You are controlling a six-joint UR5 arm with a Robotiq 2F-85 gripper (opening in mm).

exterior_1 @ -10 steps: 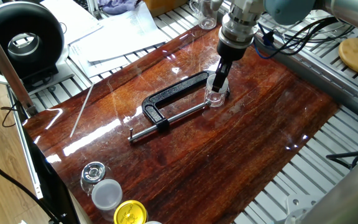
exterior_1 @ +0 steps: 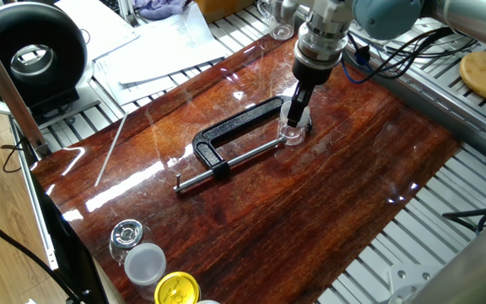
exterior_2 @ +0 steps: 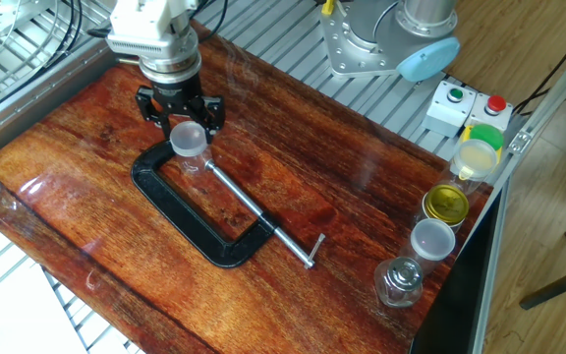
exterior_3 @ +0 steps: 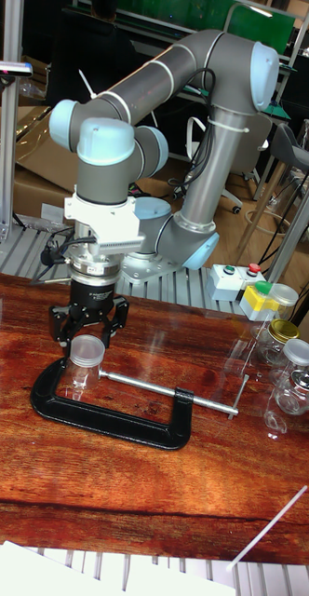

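A black C-clamp (exterior_2: 187, 222) with a silver screw lies flat on the glossy brown wooden table. A clear jar with a frosted lid (exterior_2: 190, 139) stands upright at the clamp's end, between its fixed finger and the screw tip; whether the screw presses on it cannot be told. My gripper (exterior_3: 87, 336) points down just above and behind this jar, its black fingers (exterior_3: 61, 323) spread wide to either side in exterior view 3. It is open, and the lid shows in front of the gap. From exterior view 1 one finger (exterior_1: 296, 111) overlaps the jar, so contact is unclear.
Several lidded jars, among them a gold-lidded one (exterior_2: 447, 204) and a silver-lidded one (exterior_2: 402, 277), line one table edge. A glass mug (exterior_1: 280, 17) stands at the opposite edge. A thin white stick (exterior_1: 110, 150) lies beyond the clamp. The table's near right in exterior view 1 is clear.
My arm has shifted very slightly, downward and a little left in exterior view 1. The clamp and the jars stay where they were.
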